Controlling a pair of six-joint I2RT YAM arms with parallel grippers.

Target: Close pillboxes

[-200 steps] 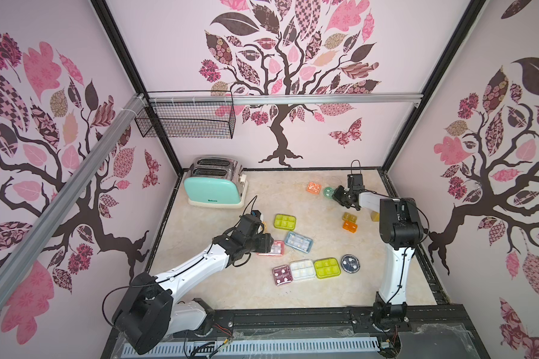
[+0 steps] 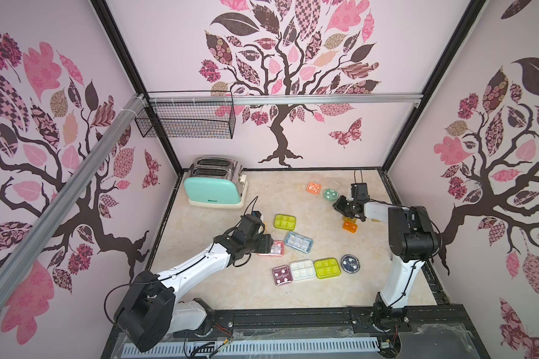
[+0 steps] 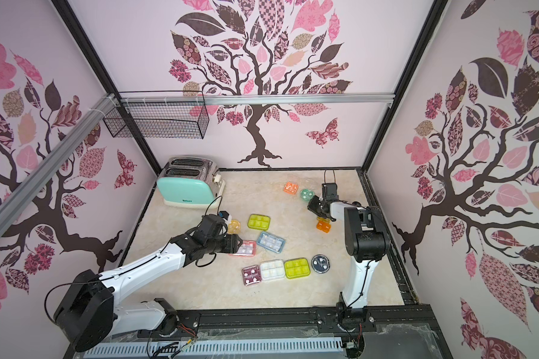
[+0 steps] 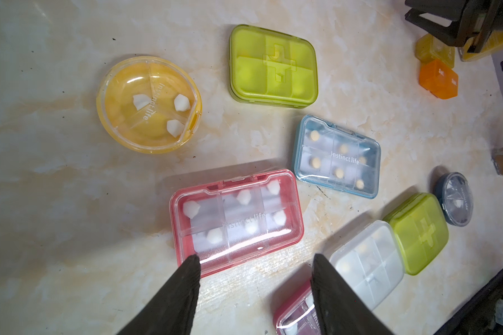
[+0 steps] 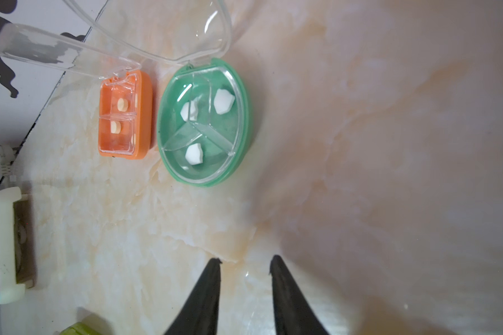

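Observation:
In the right wrist view, a round green pillbox (image 5: 180, 163) with white pills stands with its clear lid (image 5: 167, 33) raised. Beside it, the small orange pillbox (image 5: 144, 111) also has its clear lid (image 5: 67, 51) up. My right gripper is open over bare table, apart from both, nothing between its fingers. In the left wrist view, a pink pillbox (image 4: 243, 220), a round yellow one (image 4: 117, 120), a blue one (image 4: 341, 156) and a lime one (image 4: 273, 67) have their lids down. My left gripper is open above the pink box's near side, empty.
A white (image 4: 382, 254), a second lime (image 4: 430, 229), a maroon (image 2: 282, 275) and a round dark blue pillbox (image 2: 350, 264) line the front. An orange box (image 2: 349, 226) lies near the right arm. A mint toaster (image 2: 212, 185) stands back left.
My right gripper has drawn away from the round green pillbox, rightward and toward the front, now covering part of the yellow box by the orange one. The left arm stays still.

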